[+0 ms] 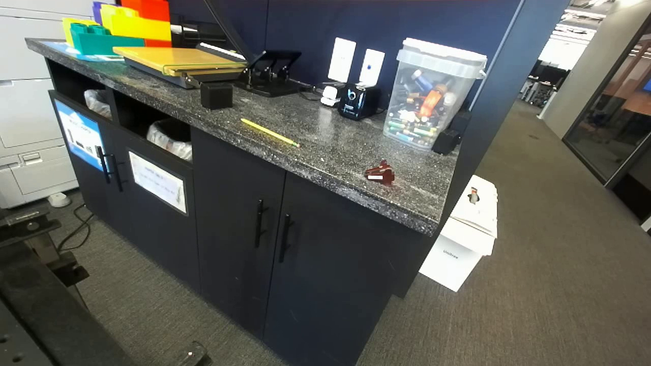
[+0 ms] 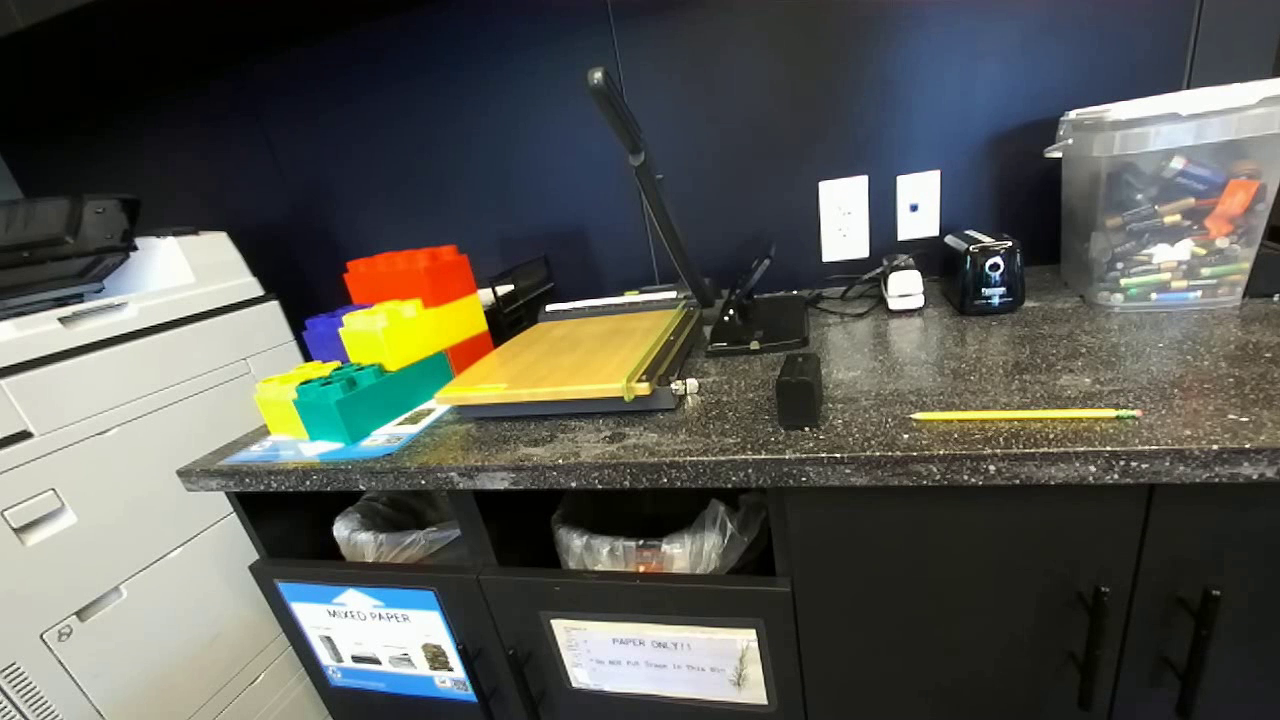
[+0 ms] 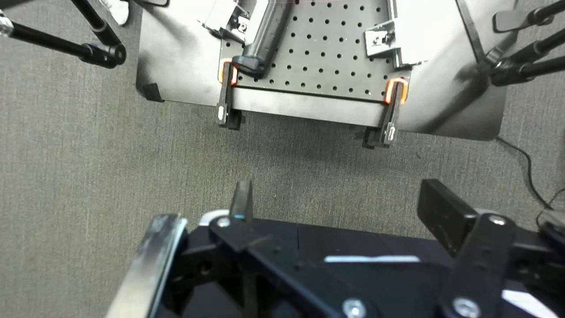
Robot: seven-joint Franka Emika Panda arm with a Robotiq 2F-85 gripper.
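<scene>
In the wrist view my gripper is open, its two dark fingers wide apart with only carpet and the dark cabinet front showing between them. It is away from everything on the counter. A yellow pencil (image 1: pixel 270 132) lies near the counter's front edge. To its right in exterior view 1 is a dark red staple remover (image 1: pixel 381 174). A small black block (image 2: pixel 799 390) stands left of the pencil. Further back is a clear bucket (image 1: pixel 422 94) of markers and batteries, its white lid on. The exterior views do not show the gripper's fingers.
A paper cutter (image 2: pixel 564 354), big toy bricks (image 2: pixel 396 336), a black stand (image 2: pixel 758 324) and a pencil sharpener (image 2: pixel 986 274) occupy the counter. Bare counter (image 2: pixel 888 372) lies between stand and pencil. Below are cabinet doors with handles (image 1: pixel 284 238). A white box (image 1: pixel 462 235) stands on the floor.
</scene>
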